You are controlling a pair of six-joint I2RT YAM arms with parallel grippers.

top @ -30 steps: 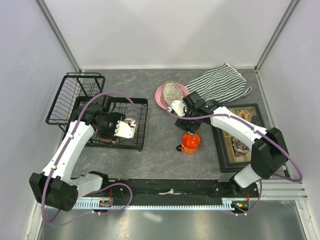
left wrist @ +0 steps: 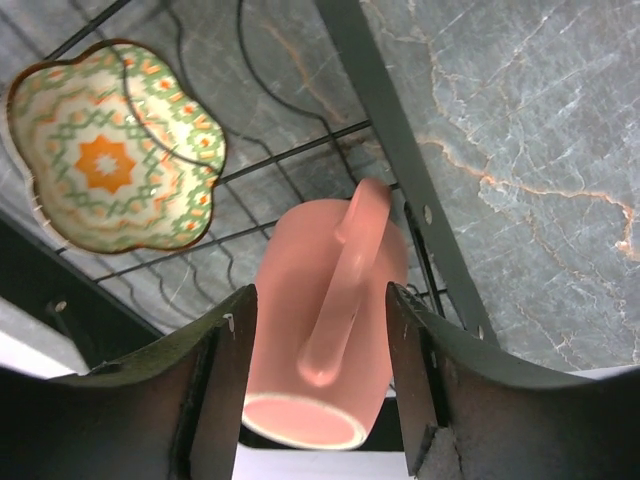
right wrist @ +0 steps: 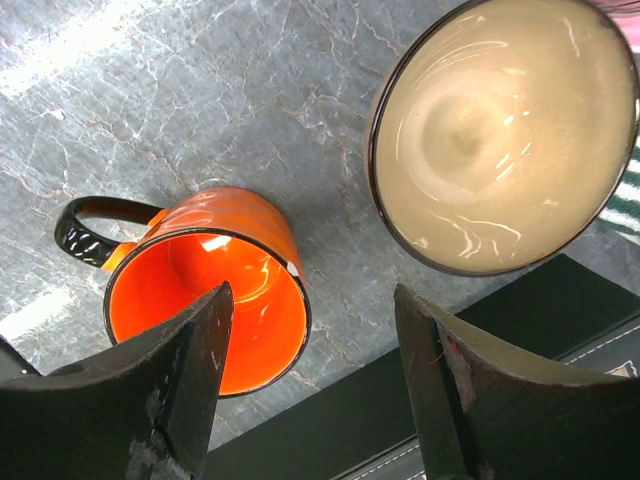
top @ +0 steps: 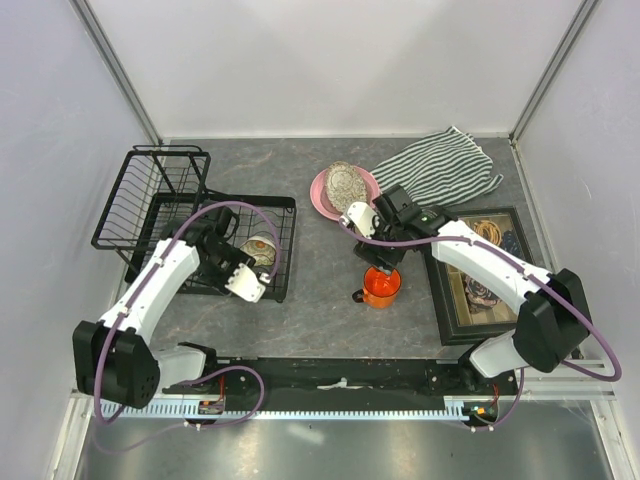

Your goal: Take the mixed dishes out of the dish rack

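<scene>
In the lower tray of the black dish rack [top: 289,245] lie a flower-edged patterned dish [left wrist: 105,150] and a pink mug [left wrist: 300,290] on its side. My left gripper is over that mug, its fingers part open on either side of the handle; whether they touch it I cannot tell. On the counter at centre right stands an orange mug [top: 382,287] with a black rim and handle. My right gripper hovers above it, open and empty. A beige bowl [right wrist: 500,140] shows beside the orange mug in the right wrist view.
A pink plate [top: 319,196] bearing a speckled dish [top: 345,186] sits at the back. Behind the right arm are a striped cloth [top: 440,165] and a dark-framed box [top: 442,300]. Bare counter separates rack and orange mug.
The left arm has shifted and come down into the rack's lower tray, uncovering more of the patterned dish. The right arm has moved only slightly; the orange mug stays where it was.
</scene>
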